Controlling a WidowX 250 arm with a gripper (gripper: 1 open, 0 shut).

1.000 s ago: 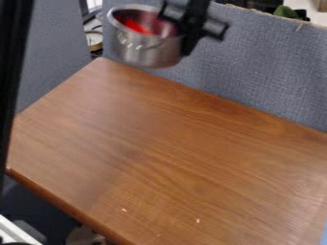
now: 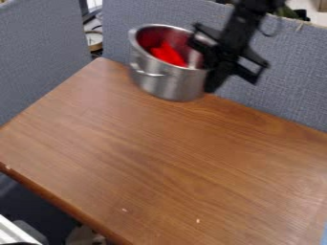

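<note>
A steel pot (image 2: pixel 166 77) with a red object (image 2: pixel 167 54) inside is at the upper middle of the camera view, by the far edge of the table. My black gripper (image 2: pixel 215 59) is at the pot's right rim. It is blurred; it looks shut on that rim, though the exact grip is hard to see.
The wooden table (image 2: pixel 141 172) is bare across its middle and front. Grey padded walls (image 2: pixel 45 67) stand along the left and back sides, with clutter beyond the back wall at the top.
The pot and my gripper have come down in the view from higher up, after a slight shift to the right.
</note>
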